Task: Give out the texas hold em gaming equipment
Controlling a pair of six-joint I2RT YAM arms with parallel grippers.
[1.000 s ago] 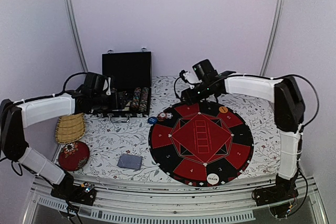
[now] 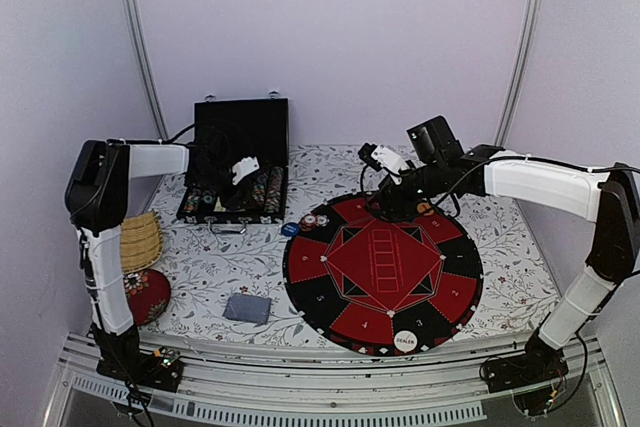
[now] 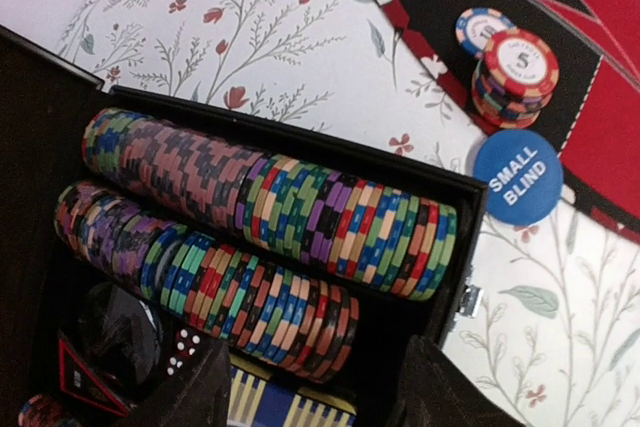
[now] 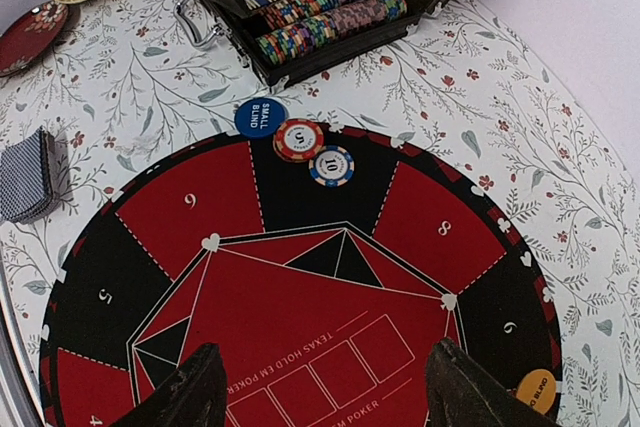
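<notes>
An open black case (image 3: 460, 247) holds rows of poker chips (image 3: 300, 227), dice (image 3: 185, 352) and card decks (image 3: 290, 397). My left gripper hangs over it, fingers apart, nothing visible between them. Beside the case are a blue SMALL BLIND button (image 3: 518, 176) and chips marked 5 (image 3: 518, 72) and 10 (image 4: 332, 166), on the edge of the round red-black mat (image 2: 360, 317). My right gripper hovers open over the mat's back part, near an orange blind button (image 4: 536, 389). A white DEALER button (image 2: 405, 342) lies at the mat's front.
A grey cloth-like item (image 2: 247, 308) lies front centre-left. A yellow basket (image 2: 140, 242) and a red round dish (image 2: 143, 297) sit at left. Patterned table shows between them and behind the mat.
My left arm has risen and moved right, further over the case. My right arm has shifted right over the mat. The items on the table look unchanged.
</notes>
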